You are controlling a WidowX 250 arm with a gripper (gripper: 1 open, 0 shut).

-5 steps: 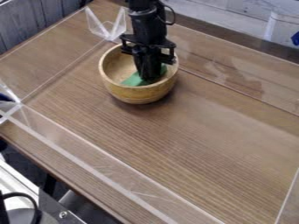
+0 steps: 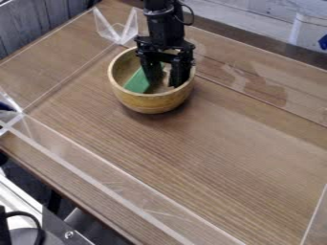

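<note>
A round wooden bowl (image 2: 151,99) sits on the table toward the top middle of the camera view. Inside it, on the left side, lies a green object (image 2: 138,80). My black gripper (image 2: 165,72) reaches down into the bowl from above, its fingers open, to the right of the green object. Whether anything else lies under it is hard to tell.
The wooden table (image 2: 192,172) is bare in front of and to the right of the bowl. Clear plastic panels run along its edges. Black cables and a floor gap show at the lower left.
My gripper has opened and shifted right within the bowl, and more of the green object shows at its left.
</note>
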